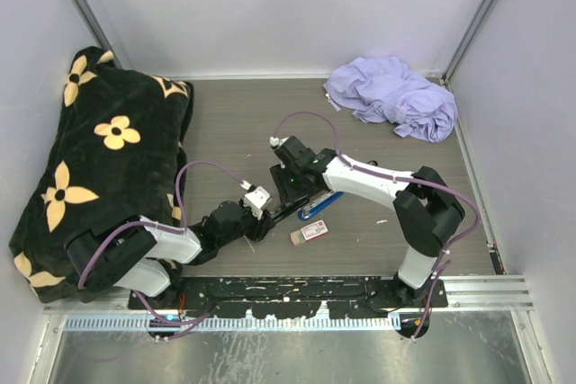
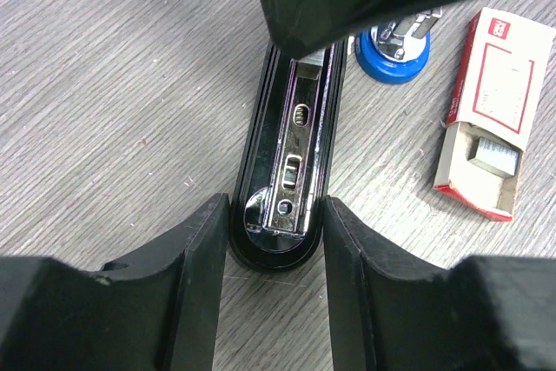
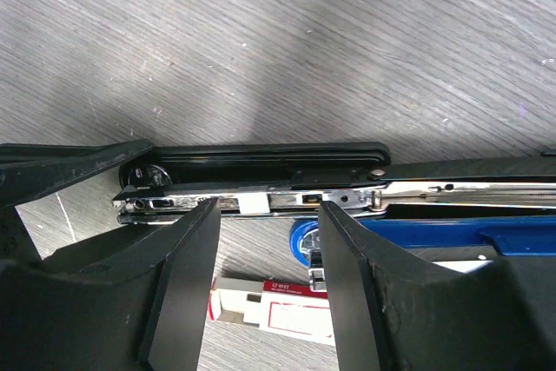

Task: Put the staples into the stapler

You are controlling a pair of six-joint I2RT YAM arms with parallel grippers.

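Observation:
The black stapler [image 2: 294, 119] lies opened out on the table, its metal rail showing in both wrist views, with a pale strip [image 3: 254, 202] on the rail. My left gripper is at its near end, fingertips on either side of that end. My right gripper hangs open over the stapler, its metal rail seen between the fingers. A staple box [image 2: 497, 84] lies beside it, its tray partly out with a block of staples [image 2: 495, 158] inside.
A blue tool [image 3: 452, 232] lies alongside the stapler. A lavender cloth [image 1: 396, 96] is at the back right and a dark flowered cushion [image 1: 90, 168] at the left. The table behind the stapler is mostly clear.

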